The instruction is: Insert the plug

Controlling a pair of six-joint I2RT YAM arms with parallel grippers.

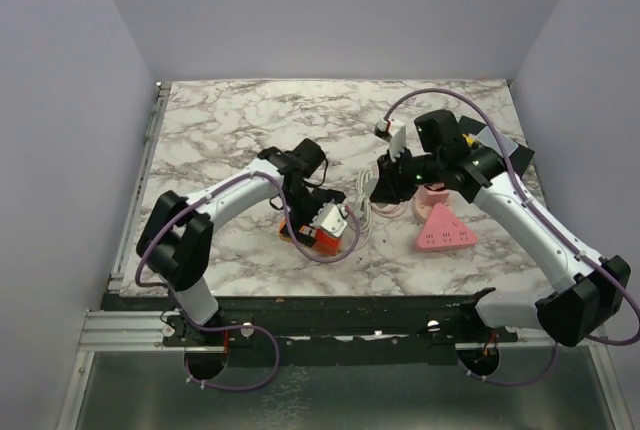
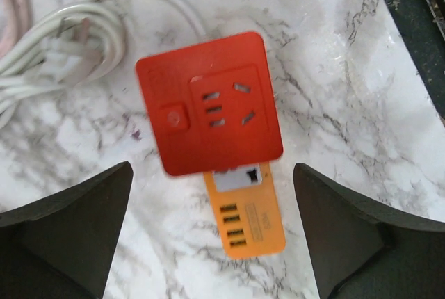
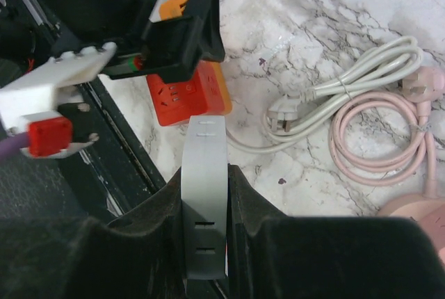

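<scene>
The power strip, with its red socket face (image 2: 214, 104) and orange side (image 2: 250, 219), rests on the marble table. Slots show in the red face in the left wrist view. My left gripper is open over the strip, its dark fingers (image 2: 348, 222) apart on either side. My right gripper is shut on a white plug (image 3: 206, 167), an elongated block pointing away from the fingers. In the top view this right gripper (image 1: 386, 186) is to the right of the power strip, apart from it. The plug's prongs are not visible.
A coiled white cable with its own plug (image 3: 284, 112) lies beside the strip. Farther right are a coiled pink cable (image 3: 338, 132) and a pink triangular block (image 1: 445, 231). The table's back left is clear marble.
</scene>
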